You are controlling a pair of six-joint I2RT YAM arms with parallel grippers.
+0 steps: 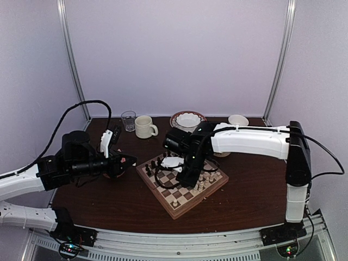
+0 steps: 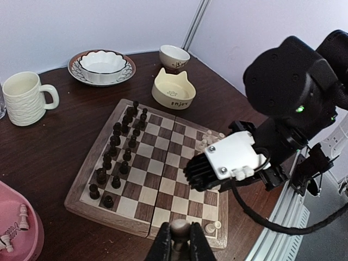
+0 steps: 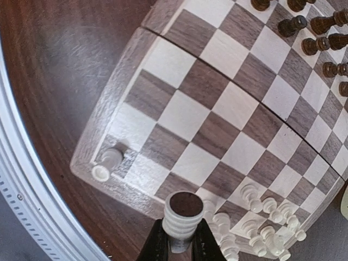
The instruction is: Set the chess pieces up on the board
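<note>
The wooden chessboard has black pieces standing in rows on its far-left side and white pieces along the opposite side, with a lone white piece at the near corner. My right gripper is over the board, holding a white piece upside down between its fingers. My left gripper is off the board's left side, shut on another white piece. A pink bowl at the left holds loose white pieces.
A mug, a glass, a plate with a bowl, a cream dish and a small bowl stand behind the board. Bare table lies at the front and right.
</note>
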